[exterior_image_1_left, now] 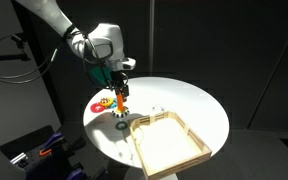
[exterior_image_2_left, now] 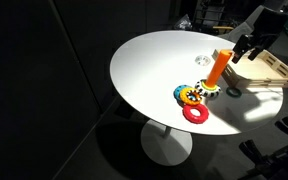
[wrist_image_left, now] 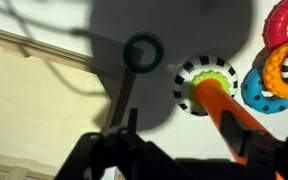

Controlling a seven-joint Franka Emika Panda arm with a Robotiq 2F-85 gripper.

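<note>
My gripper (exterior_image_1_left: 119,92) hangs above the table, with its black fingers apart and no object visible between them in the wrist view. An upright orange post (exterior_image_2_left: 220,68) stands on the table; in the wrist view it passes partly behind the right-hand finger (wrist_image_left: 246,140). Around the post's foot lies a black-and-white striped ring (wrist_image_left: 181,88), with light green showing inside it. A dark green ring (wrist_image_left: 128,48) lies flat by itself, between the post and the wooden tray (exterior_image_1_left: 197,158).
A red ring (exterior_image_2_left: 195,114), an orange ring (exterior_image_2_left: 191,97) and a blue ring (exterior_image_2_left: 179,92) lie close together beside the post. The tray is open-topped. A small clear item (exterior_image_2_left: 202,61) sits farther off. Much of the round white table (exterior_image_2_left: 144,65) is bare.
</note>
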